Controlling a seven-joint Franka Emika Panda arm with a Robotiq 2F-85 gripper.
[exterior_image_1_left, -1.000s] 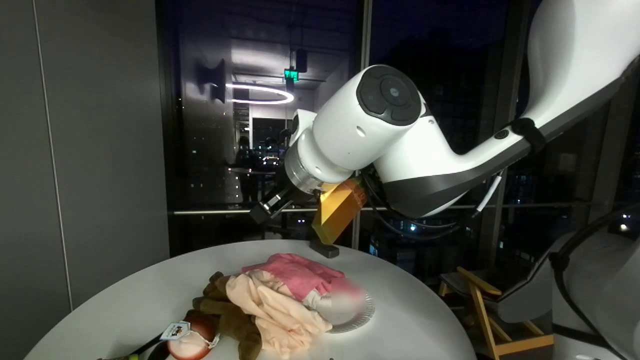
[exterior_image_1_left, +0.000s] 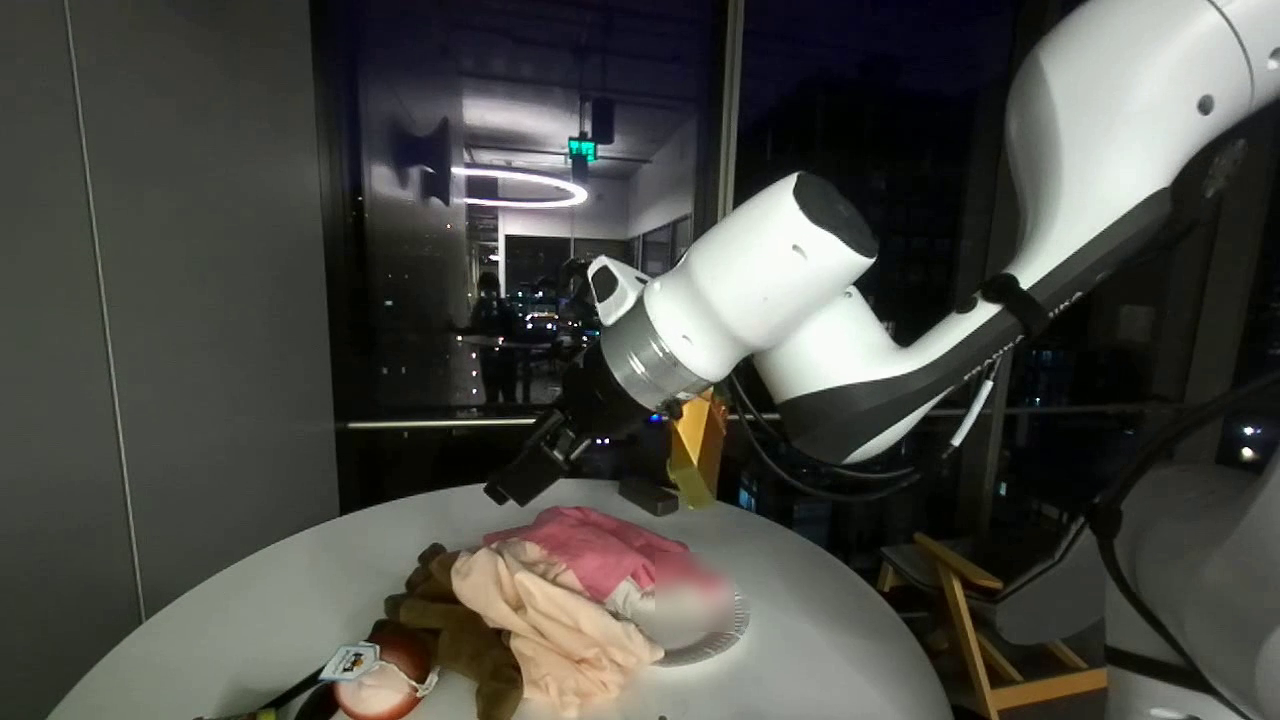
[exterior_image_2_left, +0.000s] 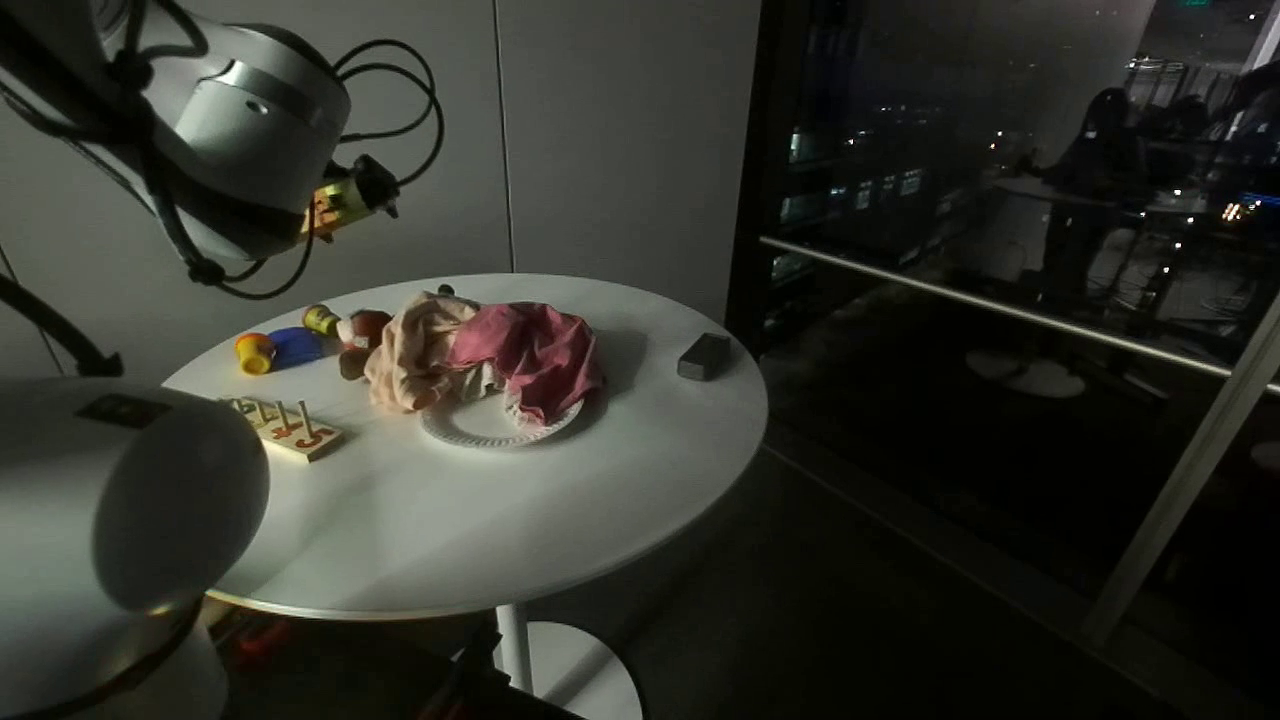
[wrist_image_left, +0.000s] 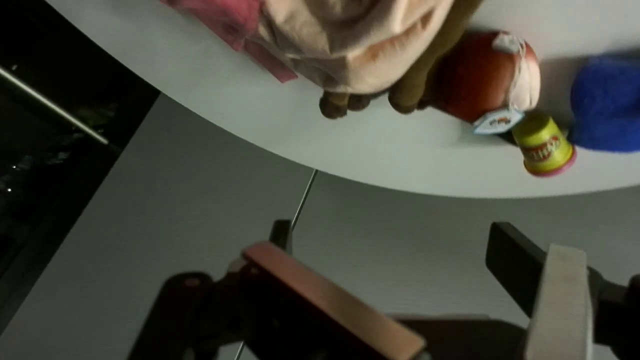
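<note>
My gripper (exterior_image_1_left: 524, 472) hangs in the air over the far side of the table, clear of everything on it. In the wrist view the gripper is open, its two fingers wide apart and nothing between them. A crumpled pink and peach cloth (exterior_image_2_left: 518, 346) lies partly over a white plate (exterior_image_2_left: 462, 433). The cloth's peach part (wrist_image_left: 354, 45) also covers some of a brown plush toy (exterior_image_1_left: 462, 636). Much of that toy and of the plate is hidden under the cloth.
By the plush lie a red-brown round toy (wrist_image_left: 480, 75), a yellow tub (wrist_image_left: 546, 147) and a blue item (wrist_image_left: 612, 102). A wooden peg board (exterior_image_2_left: 294, 432) stands near the robot base. A dark block (exterior_image_2_left: 704, 356) sits near the table edge. The table's front (exterior_image_2_left: 480, 540) is bare.
My gripper has come down a little toward the table, and the wrist has turned. The cloth, plate and toys have stayed where they were.
</note>
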